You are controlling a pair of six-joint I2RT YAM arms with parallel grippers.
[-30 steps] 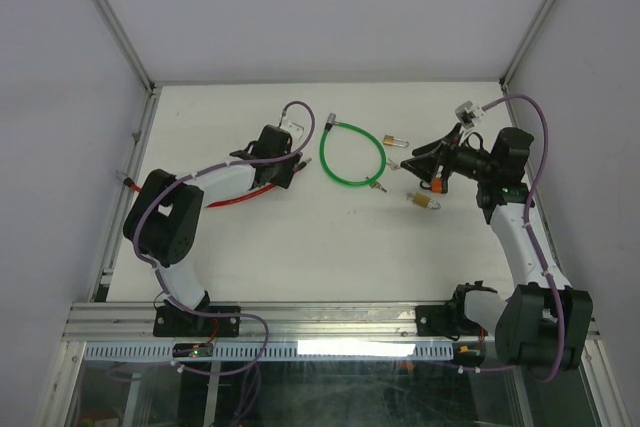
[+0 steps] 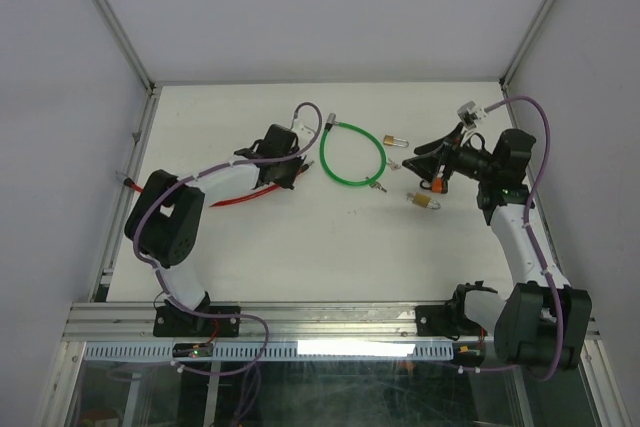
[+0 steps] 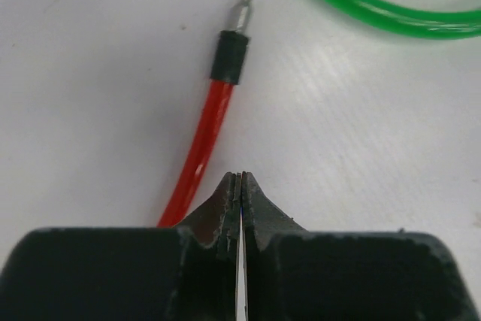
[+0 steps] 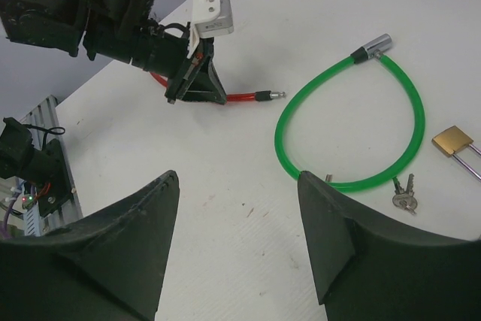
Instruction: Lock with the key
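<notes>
The red cable lock point(image 3: 203, 143) lies on the table with its black collar and metal tip pointing away, seen in the left wrist view. My left gripper is shut, its fingertips together and empty, just right of the red cable. In the top view that gripper covers part of the cable. Over the right side of the table, my right gripper stands open with nothing between its fingers. A small bunch of keys point(image 4: 405, 195) lies by the green cable lock point(image 4: 418, 110); a second key point(image 4: 328, 178) is partly behind the green cable.
A brass padlock point(image 2: 395, 141) lies at the back right and another padlock point(image 2: 423, 201) nearer the front. An orange-and-black item point(image 2: 435, 185) is partly under the right arm. The front middle of the white table point(image 2: 330, 257) is clear.
My left gripper has gone from open to shut and moved slightly right and forward in the top view. Its fingers missed the red cable lock and came together beside it, with nothing between them.
</notes>
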